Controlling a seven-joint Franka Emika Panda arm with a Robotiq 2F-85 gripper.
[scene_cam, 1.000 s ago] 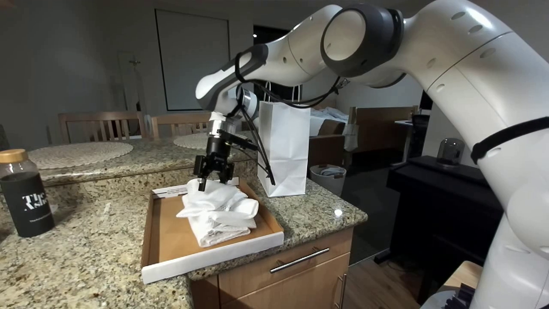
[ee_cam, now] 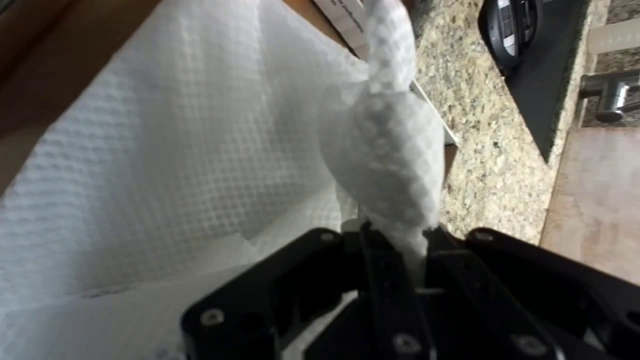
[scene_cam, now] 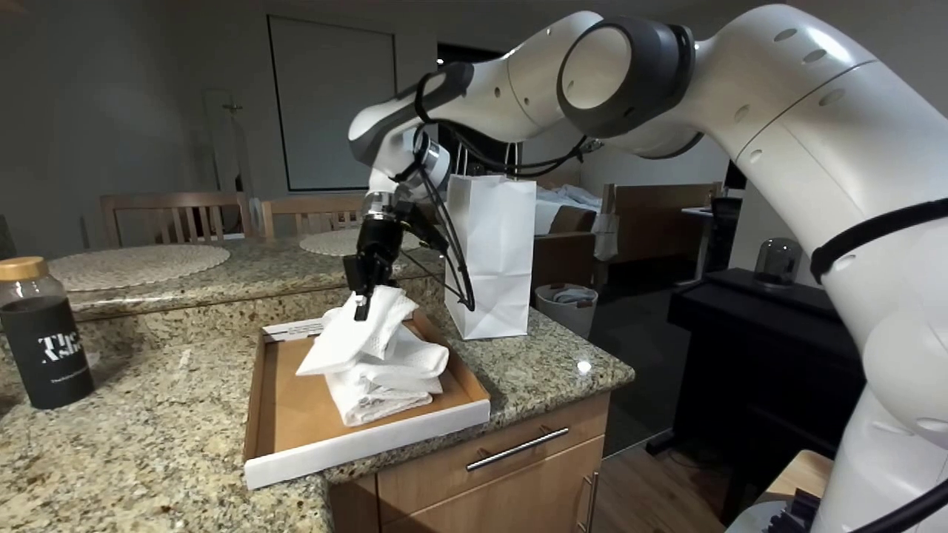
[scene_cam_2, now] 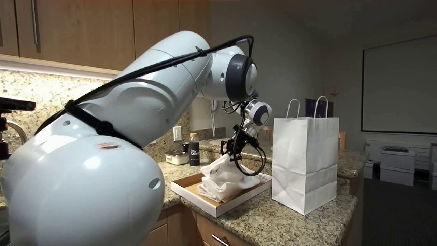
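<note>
My gripper is shut on a fold of white waffle-textured cloth above the shallow cardboard tray. In the wrist view, bunched cloth rises between the black fingers, and a wide sheet of it spreads to the left. Below the raised part, more white cloth lies folded in a loose pile in the tray. Whether the raised cloth is a separate piece from the pile, I cannot tell. From the other side, the gripper partly hides behind its own cables.
A white paper bag with handles stands on the granite counter, close behind the tray. To the left is a dark bottle with a wooden lid. The tray sits near the counter's front edge; the counter left of it has a bottle on it.
The gripper, apart over the pile a second ago, has closed on the cloth and lifted a flap of it. It has also tilted and turned. The tray and bag have not moved.
</note>
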